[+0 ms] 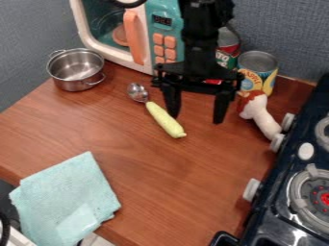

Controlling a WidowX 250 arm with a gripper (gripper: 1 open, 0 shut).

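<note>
My black gripper (198,108) hangs over the wooden table, its two fingers apart with nothing between them. Left of and below it lies a metal spoon with a thick pale yellow handle, its bowl toward the back. A white and red toy-like object (259,113) lies to the right of my gripper.
A steel pot (75,66) is back left, a microwave (115,29) behind, cans (257,69) back right. A stove (297,192) fills the right edge, a cloth (63,197) the front left. The table's middle has a yellow-handled spoon lying on it.
</note>
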